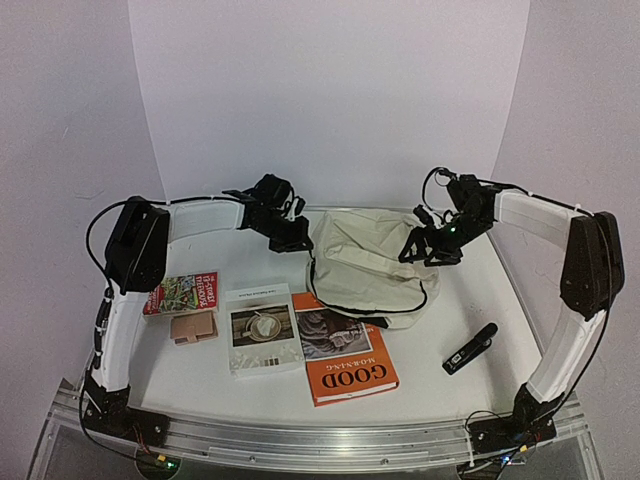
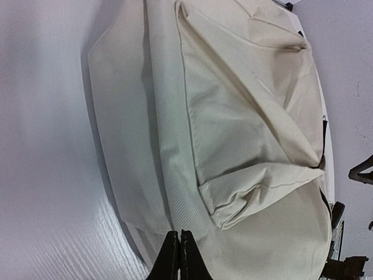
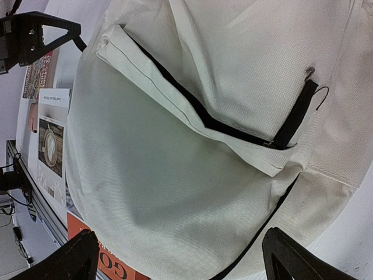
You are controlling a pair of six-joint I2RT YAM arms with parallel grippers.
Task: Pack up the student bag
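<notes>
A cream canvas bag (image 1: 365, 280) with a black zip lies flat at the back centre. My left gripper (image 1: 305, 244) is at its left edge; in the left wrist view its fingertips (image 2: 173, 245) are together over the fabric, shut, and whether they pinch any is unclear. My right gripper (image 1: 418, 250) hangs over the bag's right part, fingers apart, open. In front lie an orange GOOD MORNING book (image 1: 350, 375), a white book (image 1: 262, 355), a colourful book (image 1: 180, 293), a tan wallet (image 1: 193, 328) and, at the right, a black stapler (image 1: 470, 348).
Clear table (image 1: 430, 390) shows at the front right and behind the colourful book at left. The walls stand close behind and on both sides, with a metal rail (image 1: 320, 425) along the front edge.
</notes>
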